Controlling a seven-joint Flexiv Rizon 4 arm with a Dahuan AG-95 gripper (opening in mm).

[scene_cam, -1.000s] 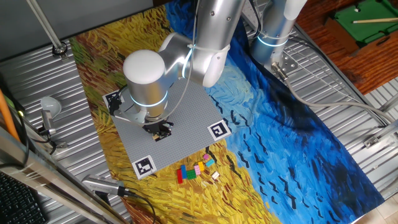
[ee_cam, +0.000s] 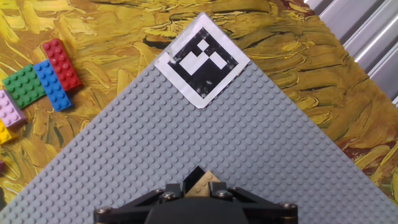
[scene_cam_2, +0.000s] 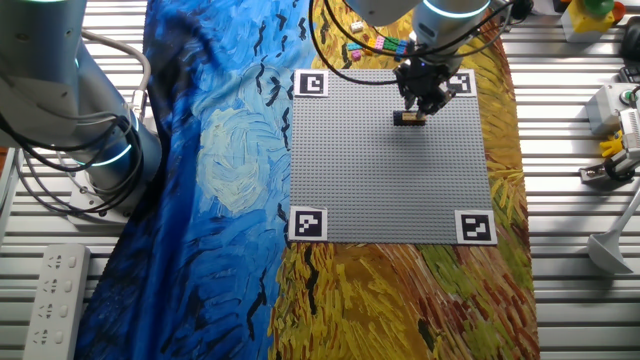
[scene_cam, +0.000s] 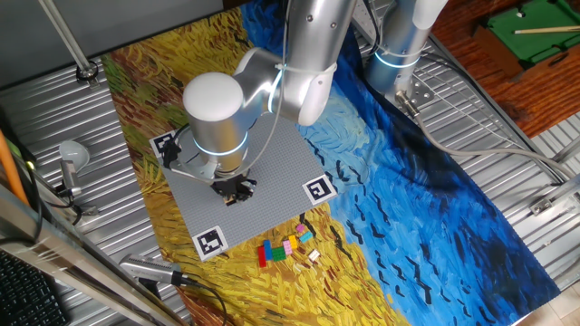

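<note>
Near one corner of the grey studded baseplate [scene_cam_2: 390,190] lies a dark piece [scene_cam_2: 399,118] with a tan brick [scene_cam_2: 410,116] on or against it. My gripper [scene_cam_2: 424,104] is low over the plate, right at these pieces. From the wrist view, the tan brick [ee_cam: 204,183] and a black edge [ee_cam: 194,177] show at the bottom of the picture, between the fingertips of my gripper. The gripper's body hides their lower part, and whether the fingers press on the tan brick is not clear. In exterior view 1 the gripper [scene_cam: 237,195] covers most of the pieces.
Off the plate, on the painted cloth, lie red [ee_cam: 61,64], blue [ee_cam: 52,85], green [ee_cam: 25,86] and pink [ee_cam: 9,109] bricks, with several others nearby. A white brick [scene_cam: 314,255] lies apart. Marker cards [ee_cam: 202,61] sit at the plate's corners. Most of the plate is bare.
The arm's end has shifted slightly to the right and its gripper has turned a little over the plate. The loose bricks on the cloth have stayed where they were.
</note>
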